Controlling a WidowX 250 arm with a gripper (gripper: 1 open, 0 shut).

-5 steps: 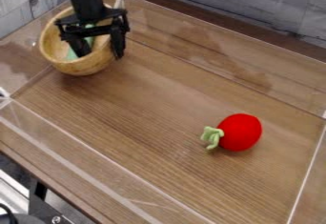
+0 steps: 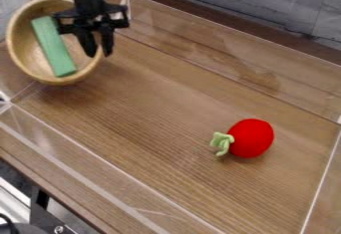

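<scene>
A tan oval bowl stands tilted at the left of the table, its inside facing the camera, with a green bar-like object inside it. My black gripper is at the bowl's upper right rim and appears shut on it; the fingertips are small and partly blurred. A red tomato-like object with a pale green stem lies apart at the lower right.
The wooden table is clear through the middle and front. Grey walls border it at the back and the left.
The gripper has moved up and back, and the bowl has gone from lying fairly flat to more tilted toward the camera, further left. The red object has not moved.
</scene>
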